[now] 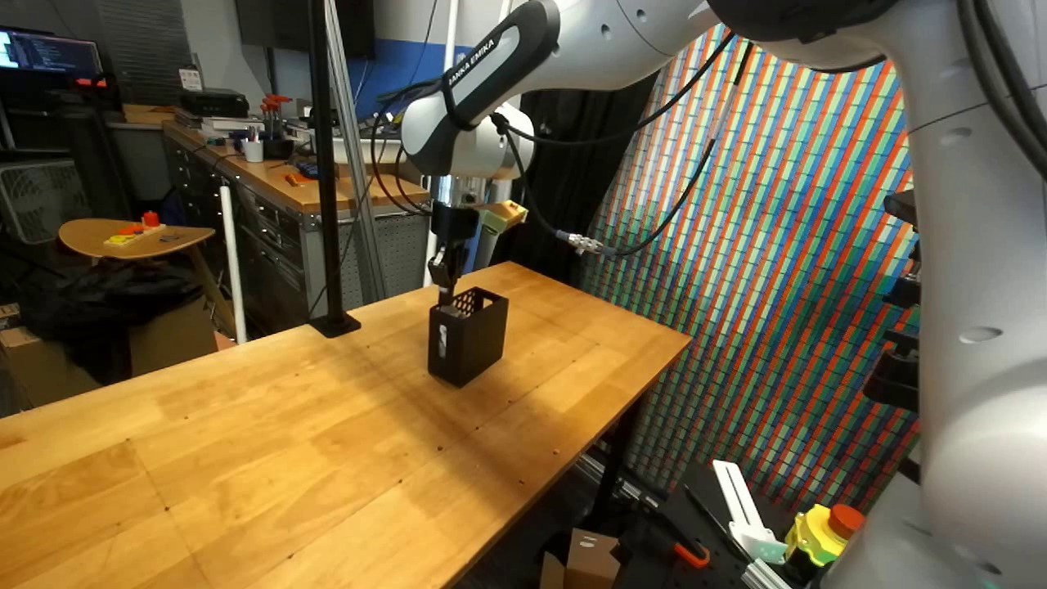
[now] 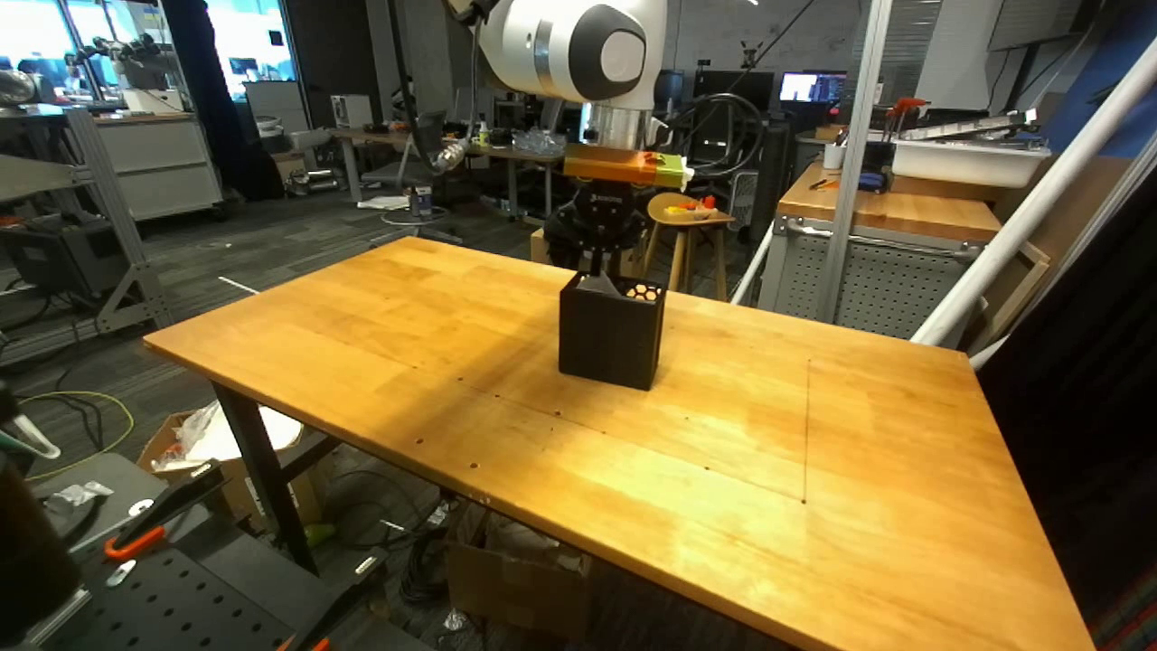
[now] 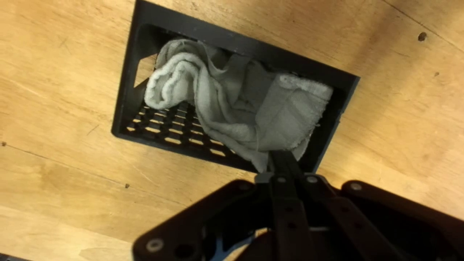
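Note:
A black open-topped box (image 1: pixel 469 343) with a honeycomb side stands upright on the wooden table. Inside it lies a crumpled grey cloth (image 3: pixel 235 126), folded over itself and spread along most of the box. My gripper is shut, its fingertips over the near rim (image 3: pixel 174 148) of the box by one corner, against the cloth's edge. In exterior view 2 the cloth (image 2: pixel 599 284) rises to a peak just below the gripper (image 2: pixel 597 264). Whether a thin fold is caught between the fingers cannot be made out.
Bare tabletop (image 2: pixel 705 477) surrounds the box on all sides. A black upright post (image 1: pixel 334 319) stands at the table's far edge in exterior view 1. The cluttered workbench and a stool (image 1: pixel 132 236) are beyond the table.

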